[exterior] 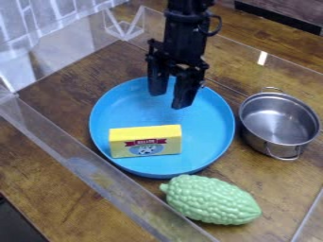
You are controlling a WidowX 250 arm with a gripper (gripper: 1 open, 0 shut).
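Note:
The black gripper [172,87] hangs over the rear part of a blue plate [205,146], its two fingers spread apart and pointing down with nothing visible between them. A yellow box with a red label [145,140] lies on the front left part of the plate, in front of and below the gripper and apart from it.
A steel pot [274,121] stands right of the plate. A green bumpy vegetable [212,199] lies at the front right. Clear plastic walls border the wooden surface [70,95]. Bare wood shows left of the plate.

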